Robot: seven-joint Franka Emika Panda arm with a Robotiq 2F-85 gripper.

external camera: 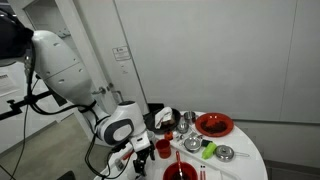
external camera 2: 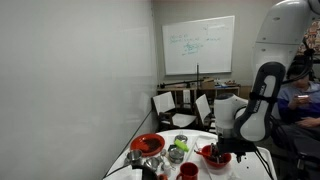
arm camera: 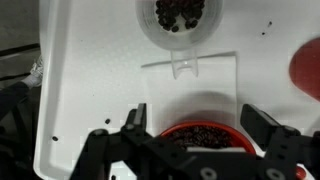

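Note:
My gripper is open, its dark fingers set wide apart at the bottom of the wrist view. Between and below them shows a red-rimmed bowl of dark beans (arm camera: 212,131), partly covered by the gripper body. Farther up lies a clear measuring cup (arm camera: 181,38) with dark beans in it and its handle pointing toward the bowl. Both are over a white tray (arm camera: 95,75). Exterior view 2 has the gripper (external camera 2: 226,155) low, close to a red bowl (external camera 2: 208,153); whether they touch I cannot tell.
A red mug (external camera: 163,148), a larger red bowl (external camera: 180,173), a red plate (external camera: 213,124), a green object (external camera: 209,150) and metal pots (external camera: 225,153) crowd the round white table. In the wrist view, a red object (arm camera: 308,68) stands at the right edge.

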